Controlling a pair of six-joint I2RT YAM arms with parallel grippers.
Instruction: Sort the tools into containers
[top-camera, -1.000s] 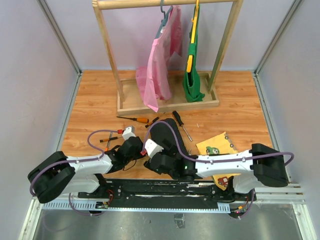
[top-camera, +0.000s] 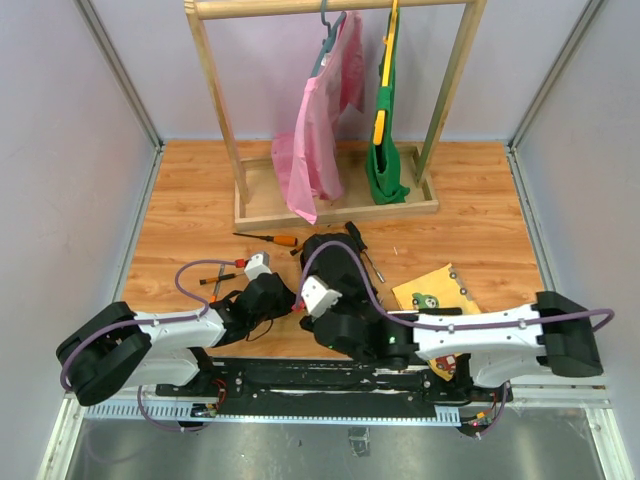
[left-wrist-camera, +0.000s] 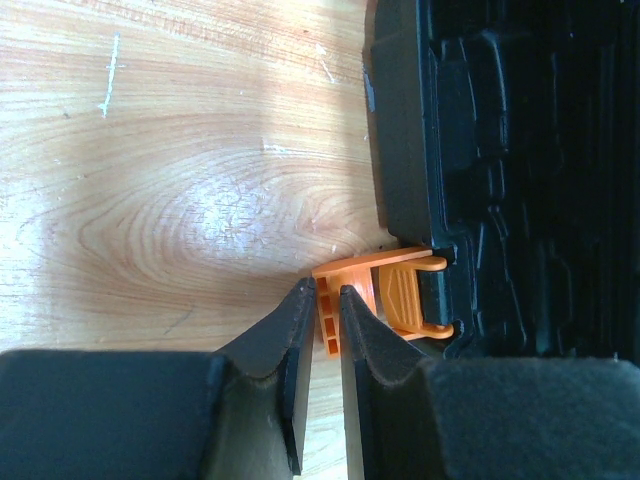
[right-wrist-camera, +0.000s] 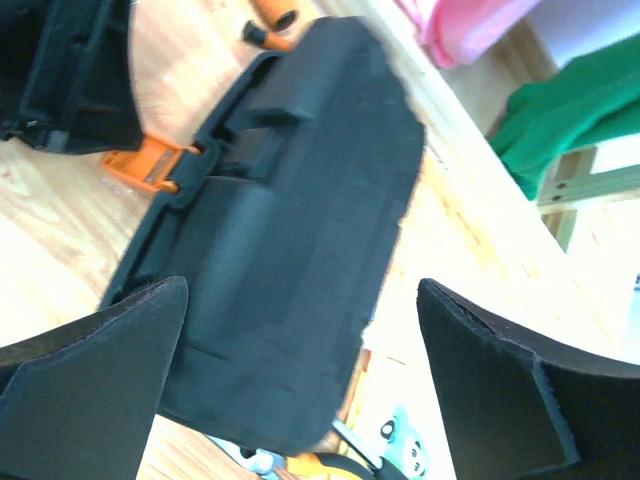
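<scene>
The black tool case (right-wrist-camera: 290, 240) lies on the table in the middle, partly under my right arm in the top view. An orange latch (left-wrist-camera: 350, 285) sticks out from the edge of the case (left-wrist-camera: 405, 130). My left gripper is shut on the end of this latch, its dark fingers pinching the orange plastic. From the right wrist view, the left gripper's dark body stands beside the latch (right-wrist-camera: 148, 162). Above the case my right gripper is open, its fingers spread with the black case between them in view. Whether they touch it I cannot tell.
An orange-handled screwdriver (top-camera: 280, 240) and a black-handled one (top-camera: 355, 235) lie behind and beside the case. Small tools lie near the left arm. A yellow cloth (top-camera: 435, 288) is at the right, and a wooden garment rack (top-camera: 243, 190) stands behind.
My right arm has shifted, its elbow now farther right and its wrist more over the case, covering more of it. The left arm has held its place.
</scene>
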